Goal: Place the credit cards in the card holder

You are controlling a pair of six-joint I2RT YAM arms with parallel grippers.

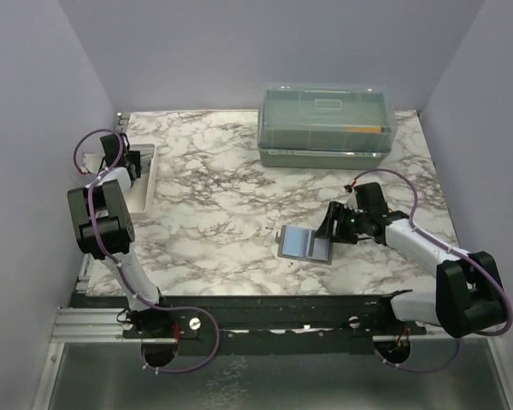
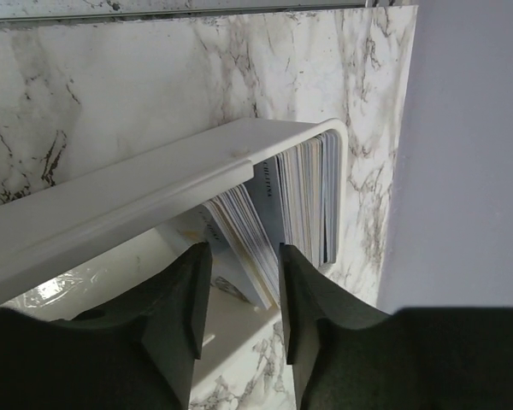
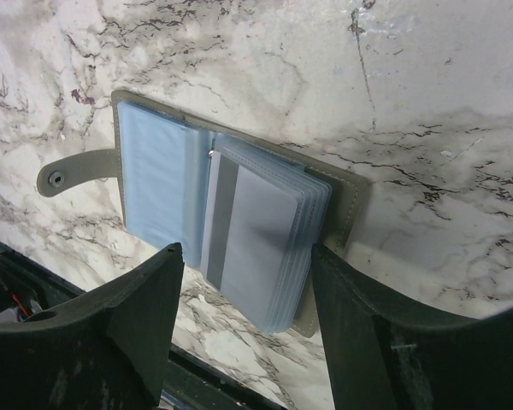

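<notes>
A white tray (image 2: 137,201) at the far left of the table holds a row of credit cards (image 2: 252,235), several leaning over and others upright by its end wall. Over the leaning cards is my left gripper, partly open, with card edges visible between its fingertips; I cannot tell whether they touch. The card holder (image 3: 269,213) lies unfolded on the marble table, clear sleeves upward and its strap (image 3: 81,171) out to one side. Close over the sleeves, my right gripper stands open, nothing gripped in it.
A green lidded box (image 1: 325,128) stands at the back right. Grey walls (image 1: 34,128) close in the table's left, right and back. Bare marble (image 1: 214,196) stretches between tray and card holder.
</notes>
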